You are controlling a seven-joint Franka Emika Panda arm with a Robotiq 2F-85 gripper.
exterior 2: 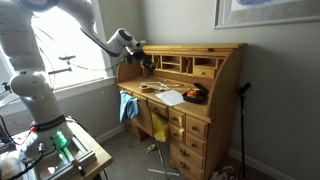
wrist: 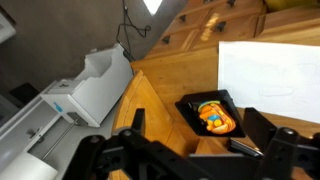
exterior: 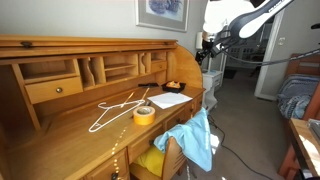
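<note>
My gripper (exterior: 203, 52) hangs in the air near the far end of the wooden desk, well above its surface. In the wrist view its two dark fingers stand wide apart; it is open, with nothing held between them. Below, on the desk, sits a small black tray (wrist: 185, 106) holding an orange and green item (wrist: 214, 117). White paper (wrist: 268, 80) lies beside the tray. A white hanger (exterior: 110, 116) and a roll of orange tape (exterior: 144, 115) rest further along the desktop. In front of the desk hangs a light blue cloth (exterior: 198, 140).
The desk's raised back with cubbyholes (exterior 2: 183, 64) and its curved side panel (wrist: 150, 112) border the work surface. A yellow cloth (exterior: 150, 160) shows below the desktop. A white cabinet (wrist: 92, 85) stands beyond the desk's end.
</note>
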